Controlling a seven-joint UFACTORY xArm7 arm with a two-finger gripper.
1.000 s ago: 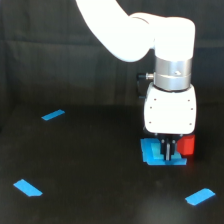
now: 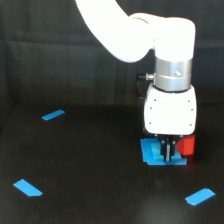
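My gripper (image 2: 168, 158) points straight down at the right of the camera view, beneath the white hand (image 2: 170, 112). Its dark fingers reach down in front of a bright blue patch (image 2: 149, 152), close to the table. The view is too small to tell how far apart the fingers stand or whether anything is between them. A red object (image 2: 186, 146) sits right beside the fingers, at the right edge of the blue patch; the hand covers part of it.
Blue tape strips lie on the dark table (image 2: 90, 165): one strip (image 2: 53, 115) at the far left, another (image 2: 28, 188) at the near left, a third (image 2: 200, 197) at the near right. The table's middle and left are clear.
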